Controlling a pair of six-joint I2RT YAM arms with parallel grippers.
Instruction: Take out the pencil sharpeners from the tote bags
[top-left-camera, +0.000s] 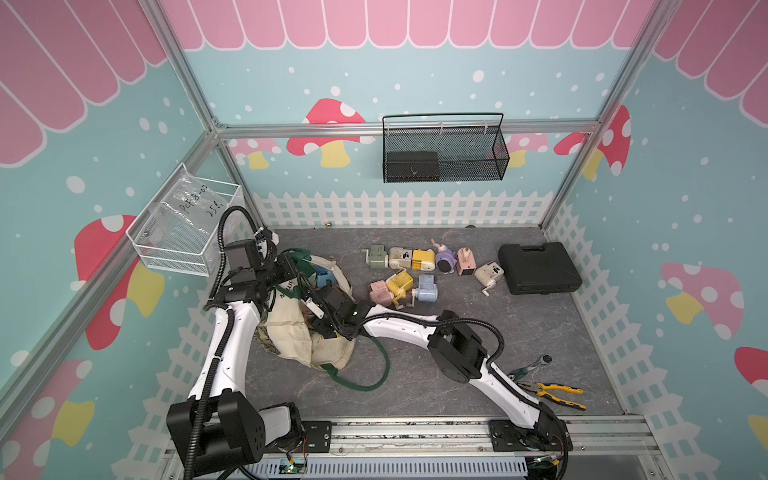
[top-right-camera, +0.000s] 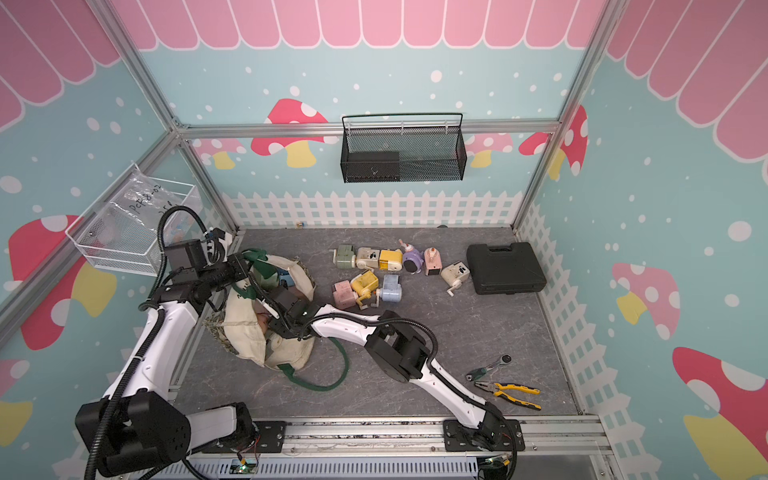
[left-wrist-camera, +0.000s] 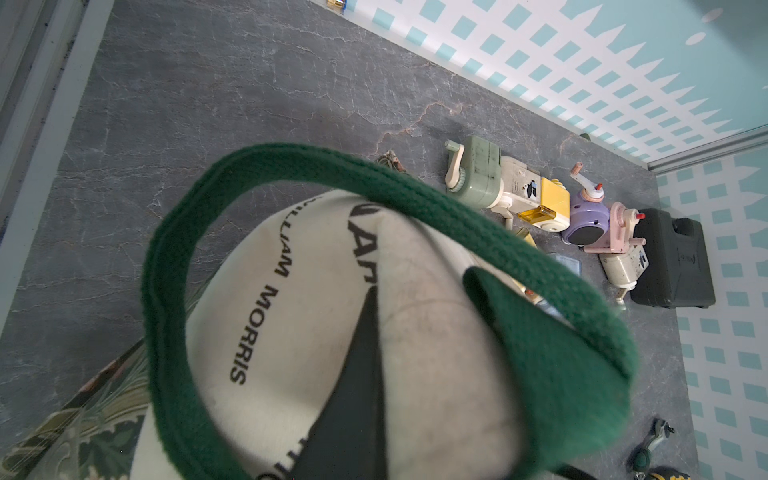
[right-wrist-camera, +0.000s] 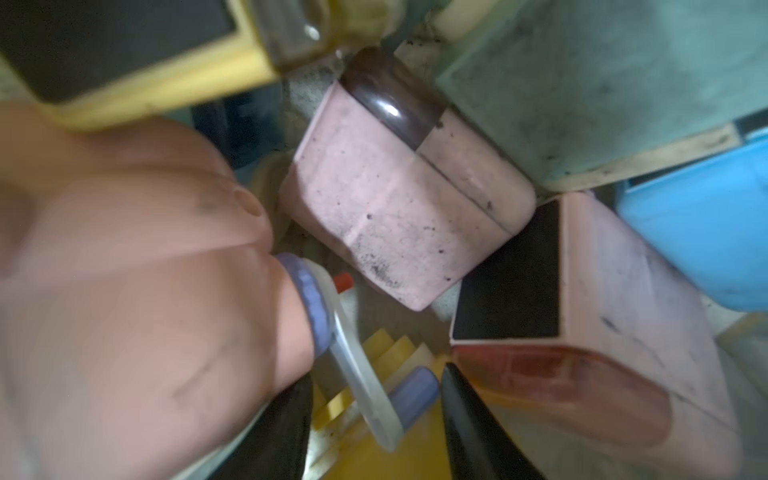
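Observation:
The cream tote bag (top-left-camera: 288, 332) with green straps (top-left-camera: 388, 368) slumps at the left of the table. At its back edge, my left gripper is shut against the cream cloth, inside a strap loop; whether cloth is pinched cannot be seen. My right gripper is inside the bag, its fingers part open. A crank handle with a purple knob (right-wrist-camera: 416, 396) lies between its fingers, not clamped. It belongs to a peach sharpener (right-wrist-camera: 160, 296). Around it lie two pink sharpeners (right-wrist-camera: 392, 200), a yellow one (right-wrist-camera: 144, 56), a green one (right-wrist-camera: 608, 80) and a blue one (right-wrist-camera: 704, 216).
Several sharpeners stand on the table right of the bag, among them a purple one (top-left-camera: 445, 259) and a light blue one (top-left-camera: 425, 288). A black case (top-left-camera: 540, 268) sits at the back right. Pliers (top-left-camera: 560, 394) lie at the front right. The middle front is clear.

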